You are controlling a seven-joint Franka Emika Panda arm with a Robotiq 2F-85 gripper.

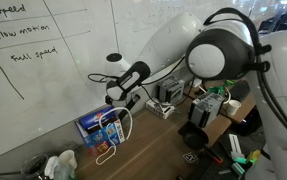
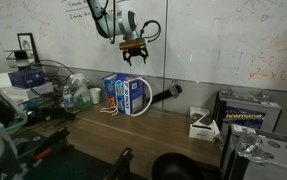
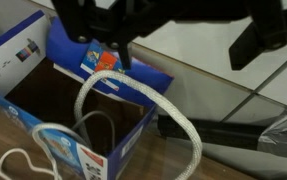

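A blue box (image 2: 133,96) with an open top stands on the wooden table against the whiteboard. In the wrist view the open box (image 3: 80,95) shows its dark inside. White rope (image 3: 133,84) arches up out of it and curves down past its right side, with a loose end trailing at the left. My gripper (image 2: 133,51) is open above the box, its dark fingers (image 3: 265,35) spread wide with nothing held between them. The rope loop (image 1: 123,112) stands up beside the box in the first exterior view.
A black tube (image 3: 233,134) lies along the wall right of the box. Farther right are a small white box (image 2: 203,124) and a large battery box (image 2: 245,112). A black pan (image 2: 173,166) sits near the front; bare table (image 1: 148,150) lies between.
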